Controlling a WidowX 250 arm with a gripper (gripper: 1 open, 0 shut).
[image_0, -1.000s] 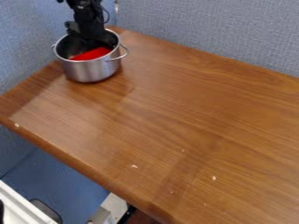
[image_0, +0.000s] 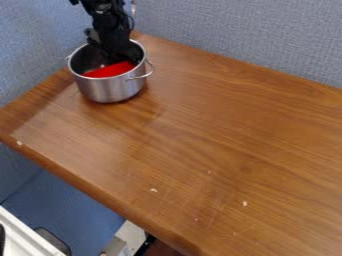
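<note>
A steel pot (image_0: 112, 88) with side handles stands at the back left of the wooden table. Something red (image_0: 107, 70) lies inside it. My black gripper (image_0: 110, 50) reaches down from above into the back of the pot, over the red thing. Its fingertips are dark against the pot's inside, so I cannot make out their state or anything between them.
Blue-grey padded walls border the table at the left and back. The middle and right of the table are clear. Below the front left edge are a white object (image_0: 20, 240) and blue flooring.
The arm has shifted slightly within the back of the pot, and a little more of the red thing shows. The pot has moved slightly toward the front right from where it was.
</note>
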